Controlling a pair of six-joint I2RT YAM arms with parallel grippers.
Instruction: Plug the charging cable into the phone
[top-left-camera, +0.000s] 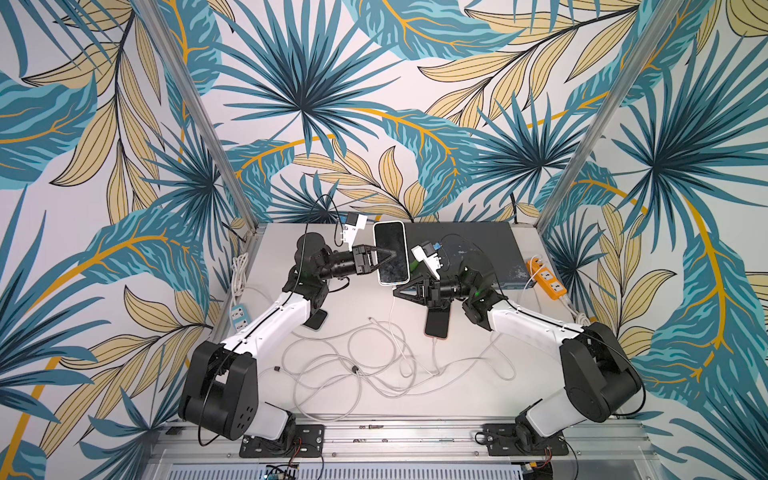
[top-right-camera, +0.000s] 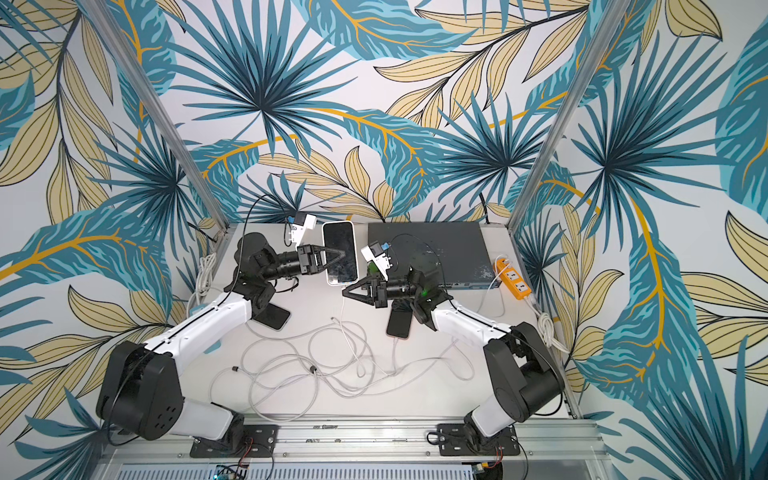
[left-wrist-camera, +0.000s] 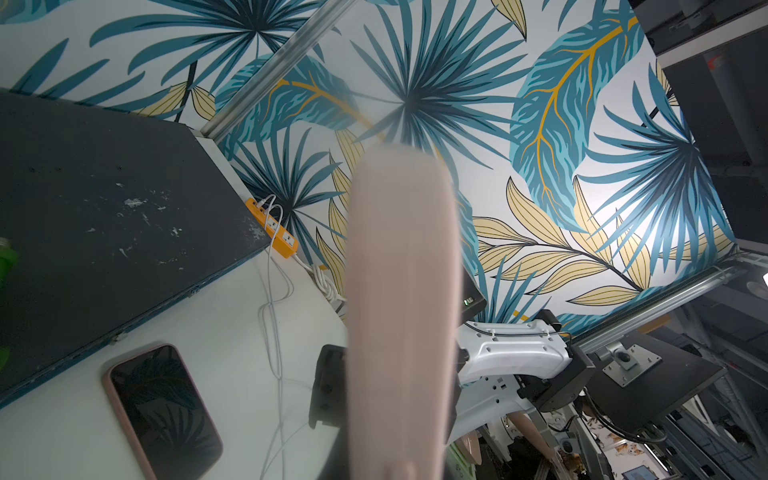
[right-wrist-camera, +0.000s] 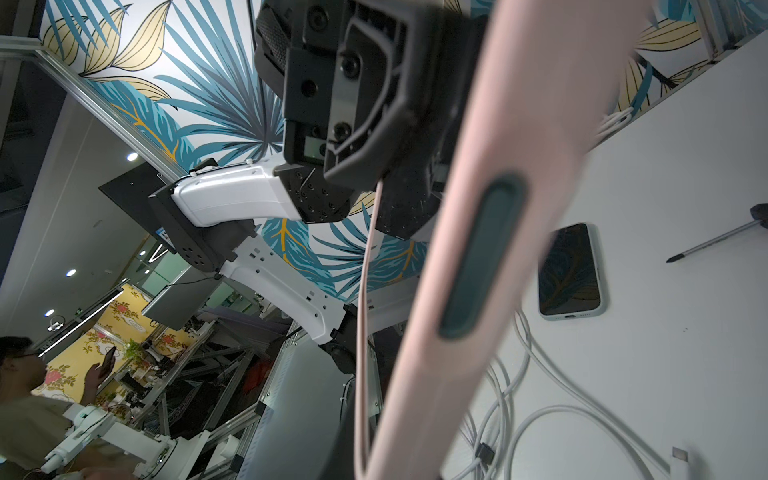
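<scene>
In the top left view a phone with a dark screen and pale frame (top-left-camera: 392, 240) is held up near the back of the table. My left gripper (top-left-camera: 392, 256) is shut on its left side. Close below the phone's lower edge are the tips of my right gripper (top-left-camera: 396, 293), shut, with the thin white charging cable (top-left-camera: 393, 308) hanging from them. The plug end is hidden, so I cannot tell whether it touches the phone's port. Up close, the phone's pinkish edge (left-wrist-camera: 404, 304) fills the middle of the left wrist view and hides that gripper's fingers.
Under the right gripper lies a second phone (top-left-camera: 437, 321), and another (top-left-camera: 316, 319) lies by the left arm. Loose white cables (top-left-camera: 356, 369) cover the middle front. A dark box (top-right-camera: 448, 248) and an orange power strip (top-left-camera: 547, 277) stand at the back right.
</scene>
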